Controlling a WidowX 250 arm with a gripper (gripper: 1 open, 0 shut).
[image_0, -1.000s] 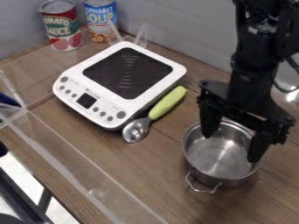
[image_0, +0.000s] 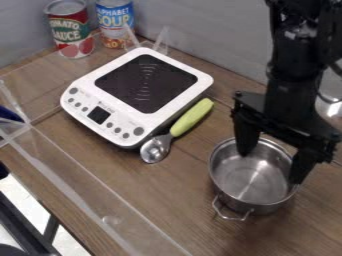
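A black robot gripper (image_0: 273, 152) hangs over a steel pot (image_0: 246, 190) at the right of the camera view, its two fingers spread open at the pot's rim. The pot stands on the wooden counter (image_0: 120, 190) with a wire handle toward the front. Whether the fingertips touch the pot cannot be told.
A white induction cooker (image_0: 91, 105) stands left, with a green-handled ladle (image_0: 193, 117) beside it. A tomato sauce can (image_0: 71, 30) and an alphabet soup can (image_0: 115, 22) are at the back. Bare counter lies front left.
The gripper has shifted slightly over the pot. The pot and the other objects look unmoved.
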